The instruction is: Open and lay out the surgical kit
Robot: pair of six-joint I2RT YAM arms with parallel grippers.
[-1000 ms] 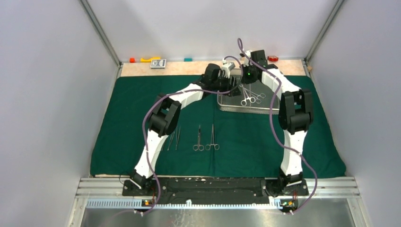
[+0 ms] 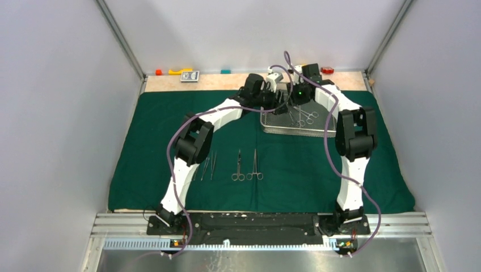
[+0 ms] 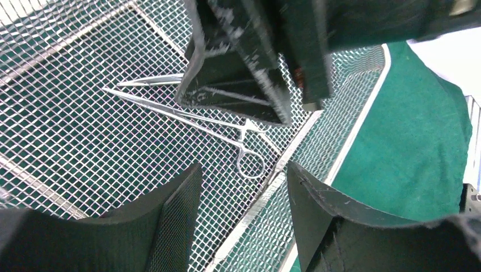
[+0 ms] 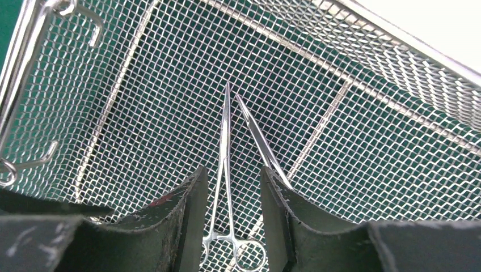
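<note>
Inside the wire mesh tray (image 2: 299, 132) lie two ring-handled metal instruments, their rings toward the near side in the top view. One ring-handled instrument (image 4: 224, 153) lies below and between the parted fingers of my right gripper, which is open and empty. The second instrument (image 4: 258, 133) slants away beside it, its rear part hidden by a right finger. My left gripper is over the tray's left part, fingers apart with nothing between them. Dark parts of the right gripper cross the upper left wrist view, covering part of the instruments.
On the green cloth (image 2: 283, 181) rest two ring-handled instruments (image 2: 255, 170) and slim tweezers (image 2: 213, 164) beside the left arm. Both grippers are close together over the tray. The cloth's front right is clear. Small items, including a silver box (image 2: 190, 76), line the back edge.
The instrument whose rings showed larger and brighter a second ago now lies lower in the tray. My right gripper has shifted slightly toward the near side. The left elbow moved slightly outward.
</note>
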